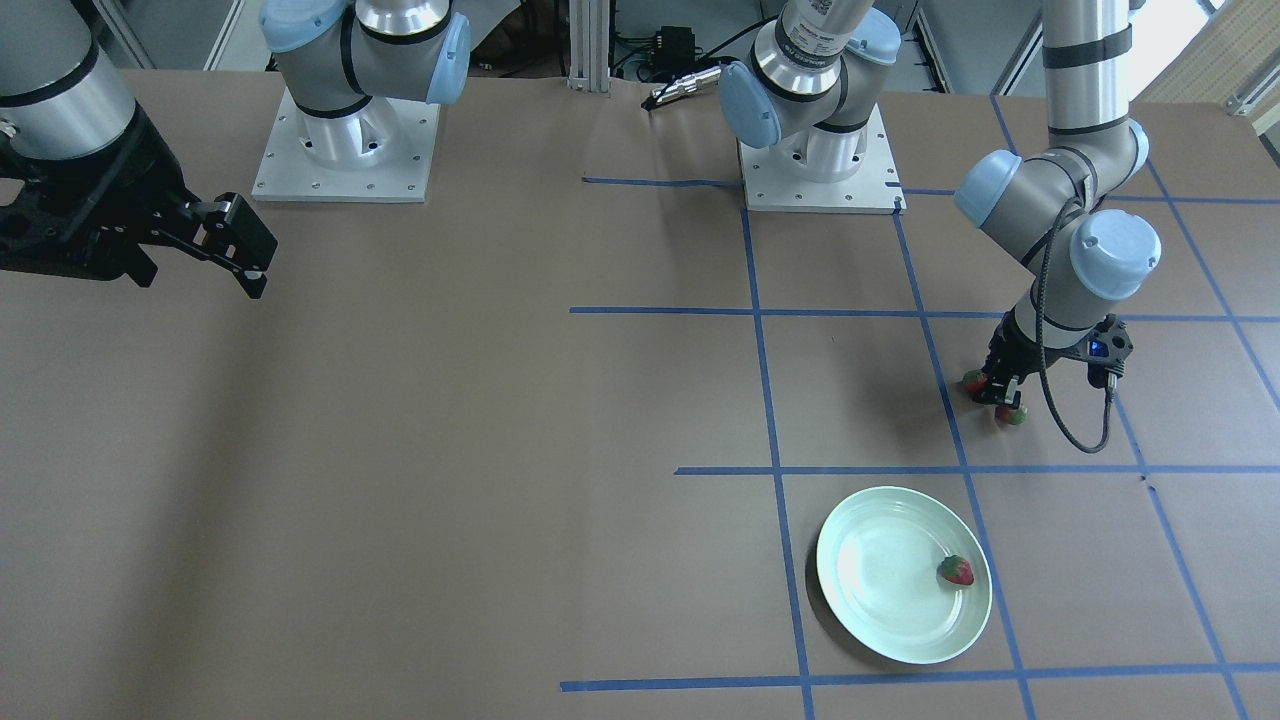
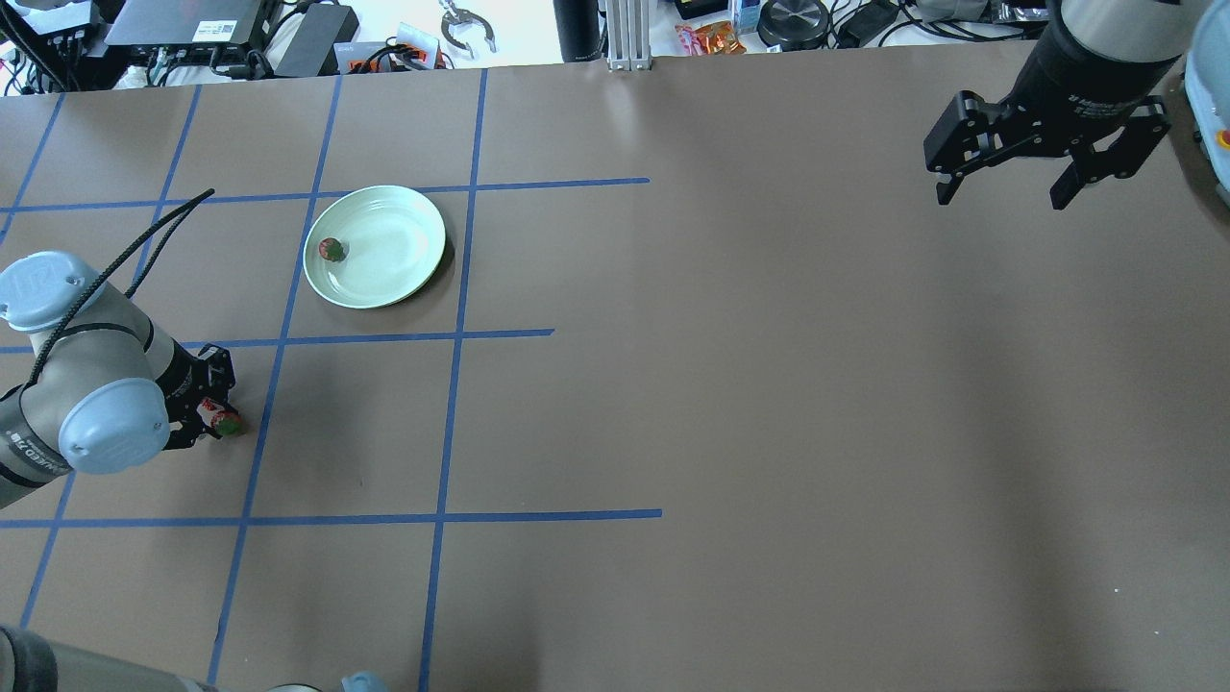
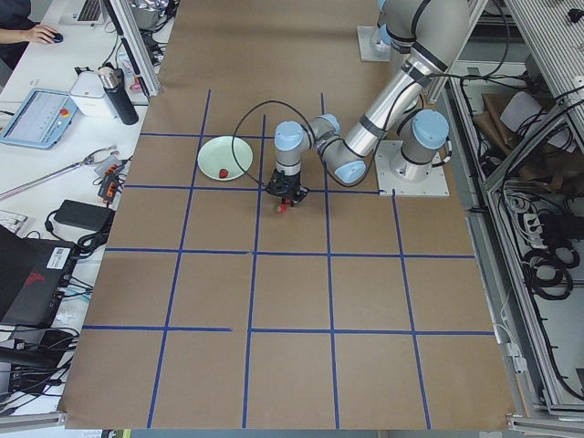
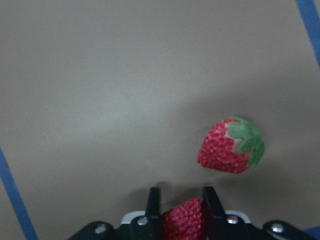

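My gripper is low over the floor grid, closed on a strawberry (image 4: pixel 184 222) between its two fingers in the left wrist view. A second strawberry (image 4: pixel 224 146) with green leaves lies just beyond the fingertips; in the front view it shows as a small red berry (image 1: pixel 1008 416) by the gripper. A pale green plate (image 1: pixel 888 528) stands nearer the front camera, holding one strawberry (image 1: pixel 956 571).
Another black gripper (image 2: pixel 1038 144) hangs over the plain part of the table (image 2: pixel 807 404), well away from mine. Other robot bases (image 1: pixel 348 174) stand along the back edge. The table around the plate is clear.
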